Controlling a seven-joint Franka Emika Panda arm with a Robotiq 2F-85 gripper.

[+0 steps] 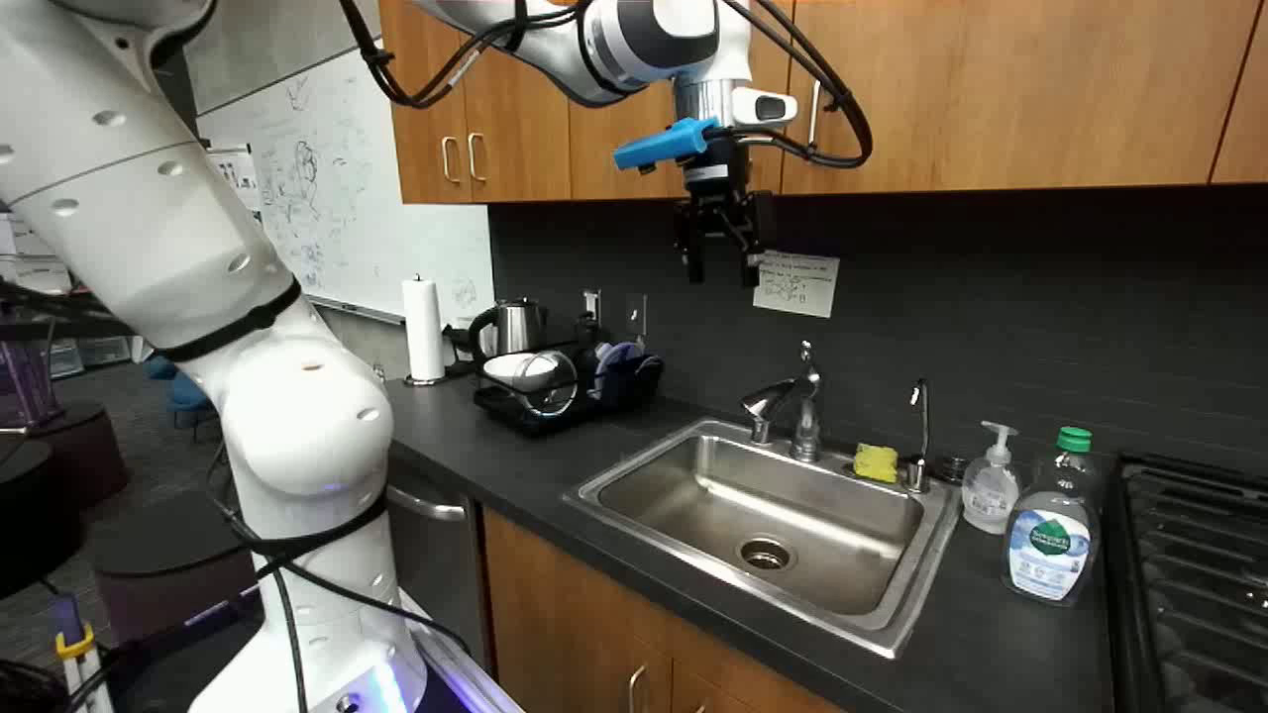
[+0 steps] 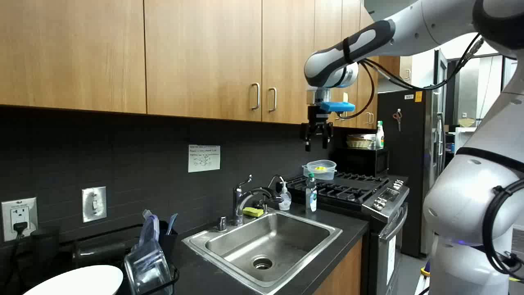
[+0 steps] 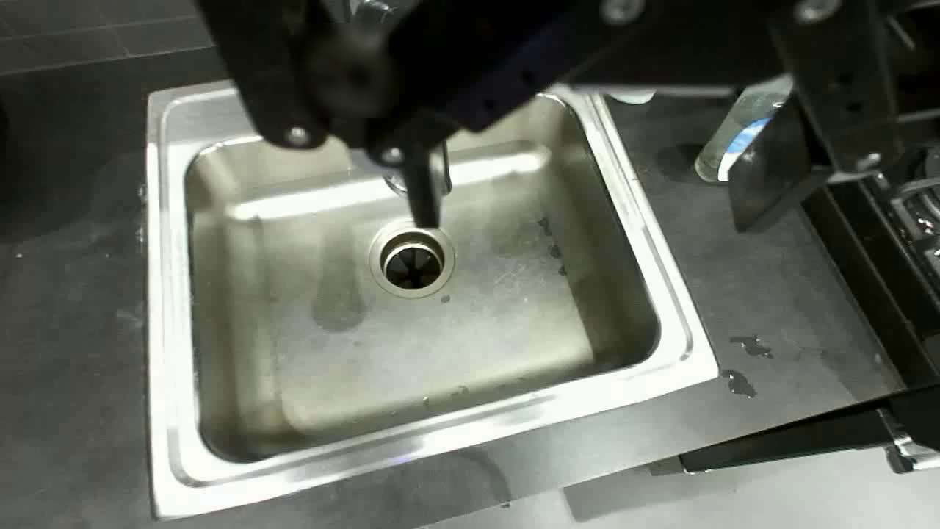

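High above the sink hangs my gripper [image 1: 724, 273], its two fingers spread apart with only air between them. In exterior view 2 the same gripper [image 2: 317, 146] shows in front of the upper cabinets, well clear of the counter. The wrist view looks down past the dark fingers [image 3: 424, 198] into the empty steel sink [image 3: 432, 432], where the drain [image 3: 412, 266] and some wet marks show. A yellow sponge [image 1: 876, 462] sits behind the sink beside the faucet [image 1: 807, 410]. Right of the sink stand a soap pump bottle [image 1: 990, 489] and a green-capped dish soap bottle [image 1: 1052, 535].
A dish rack [image 1: 535, 416] with dishes and a kettle [image 1: 517, 326] stand left of the sink. The stove [image 2: 344, 189] is to the right, with a clear plastic container [image 2: 320, 172] on it. Wooden cabinets [image 2: 204, 59] overhang the counter.
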